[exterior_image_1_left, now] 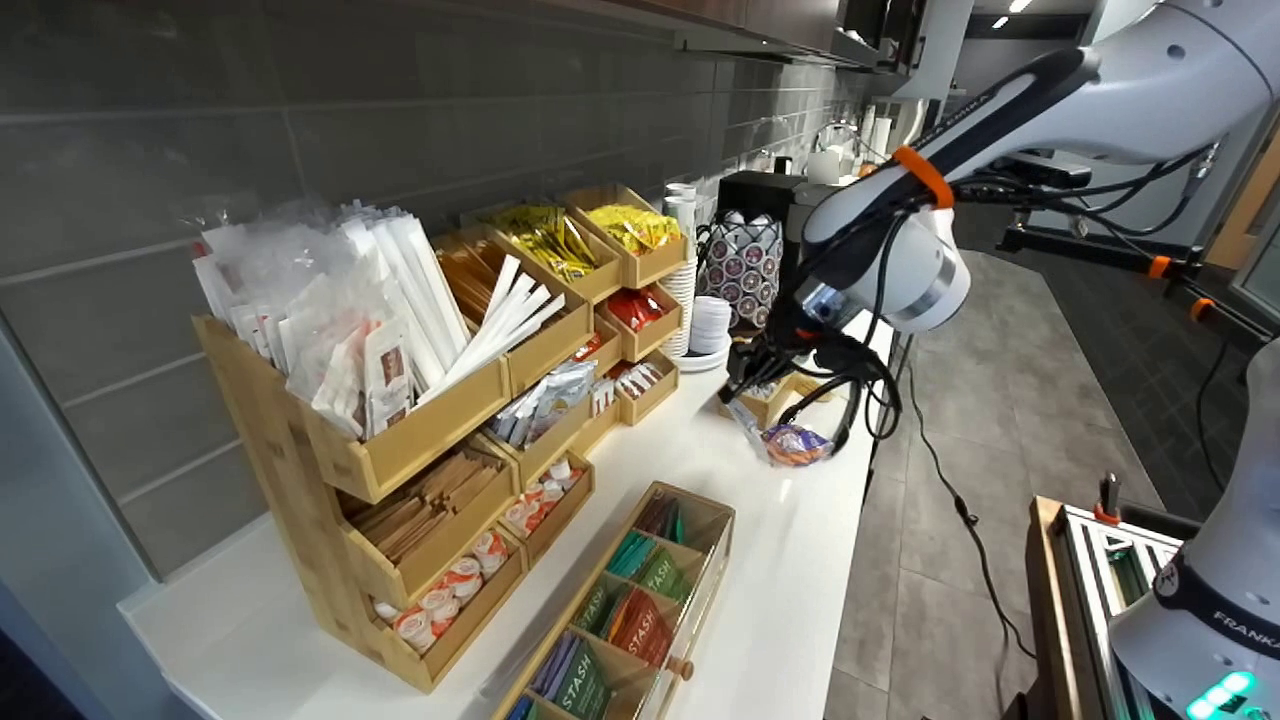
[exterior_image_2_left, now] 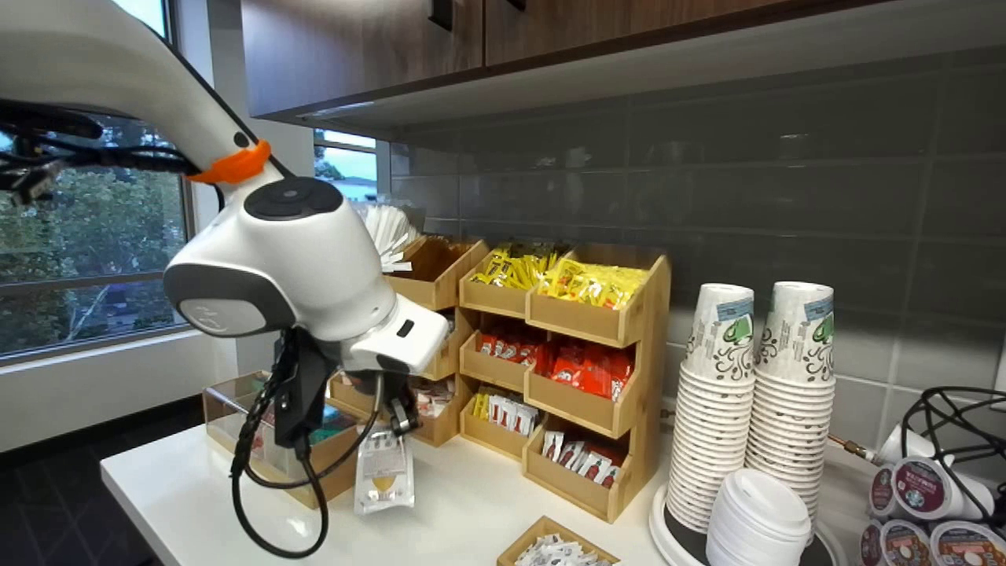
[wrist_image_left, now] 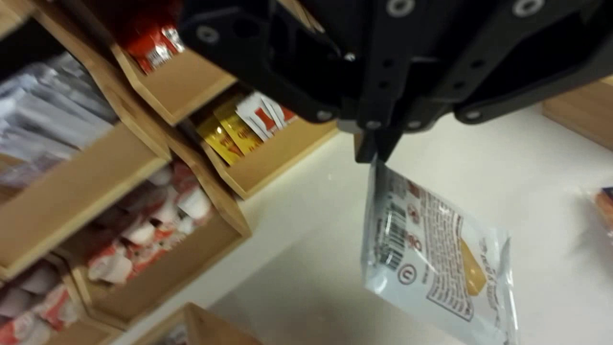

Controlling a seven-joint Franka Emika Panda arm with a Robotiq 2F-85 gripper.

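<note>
My gripper is shut on one edge of a small white packet [wrist_image_left: 442,258] printed with a barcode, brown text and a yellow patch. The packet hangs from the fingertips above the counter in the wrist view. In exterior view 2 the same packet [exterior_image_2_left: 384,475] dangles below the gripper [exterior_image_2_left: 382,415], in front of the clear-fronted tea box. From exterior view 1 the gripper [exterior_image_1_left: 734,382] is partly hidden by cables. A bag of orange pieces [exterior_image_1_left: 798,444] with purple print rests on the counter there; its edge [wrist_image_left: 606,201] shows at the wrist view's right.
Along the wall stands a tiered wooden organizer [exterior_image_1_left: 266,468] full of packets. The tea box [exterior_image_1_left: 720,540] sits in front. A small wooden box [exterior_image_2_left: 519,550], stacked cups [exterior_image_2_left: 707,415] and lids [exterior_image_2_left: 754,519] occupy the far end. Bare white counter [exterior_image_1_left: 768,576] lies between.
</note>
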